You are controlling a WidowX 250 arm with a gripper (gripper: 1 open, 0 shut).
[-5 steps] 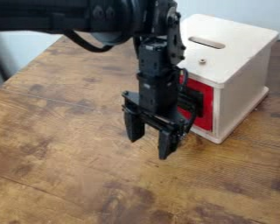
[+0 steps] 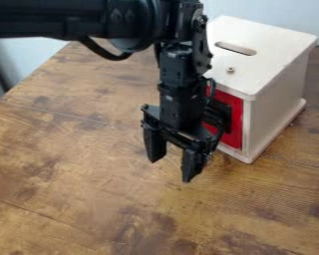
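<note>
My black gripper [image 2: 173, 157] hangs open over the wooden table [image 2: 83, 199], its two fingers pointing down with nothing between them. It is in front of a pale wooden box [image 2: 269, 115] with a slot in its top and a small knob or screw near the top edge. The box's red front [image 2: 233, 125] is partly hidden behind my wrist and gripper.
The tabletop is clear to the left and in the foreground. The box takes up the back right, and the table's far edge runs along the upper left, near a pale wall.
</note>
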